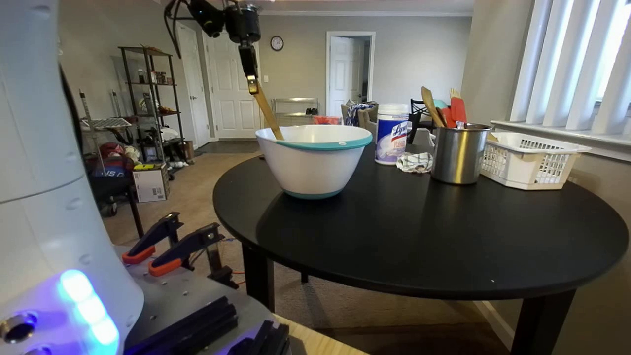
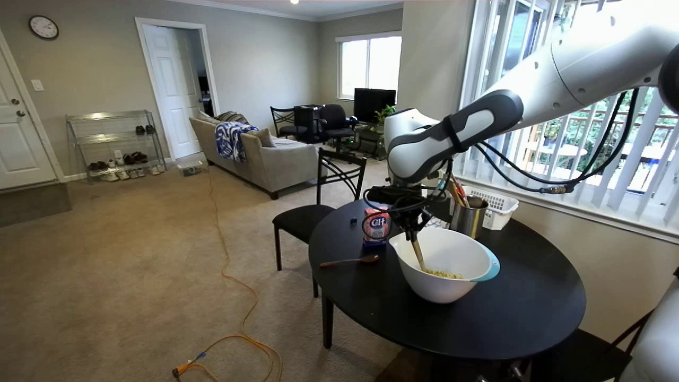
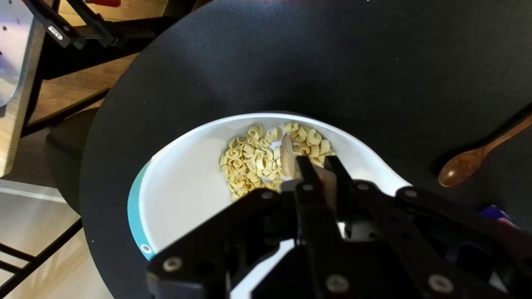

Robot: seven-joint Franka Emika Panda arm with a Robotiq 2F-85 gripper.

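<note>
My gripper (image 1: 253, 86) is shut on the upper end of a wooden utensil (image 1: 267, 111), just above the bowl's rim. The utensil slants down into a white mixing bowl (image 1: 319, 165) with a teal rim and base. In the wrist view its pale tip (image 3: 287, 155) rests among curly pasta (image 3: 249, 162) at the bottom of the bowl. Black finger linkages cover the near part of the bowl there. From the second exterior view, the utensil (image 2: 418, 253) leans into the bowl, and some pasta (image 2: 443, 274) shows inside.
On the black round table (image 1: 426, 230) a wooden spoon (image 2: 348, 260) lies beside the bowl, near a red-and-blue carton (image 2: 375, 226). Farther back stand a wipes canister (image 1: 391, 135), a cloth (image 1: 414, 162), a steel utensil pot (image 1: 460, 155) and a white basket (image 1: 526, 162).
</note>
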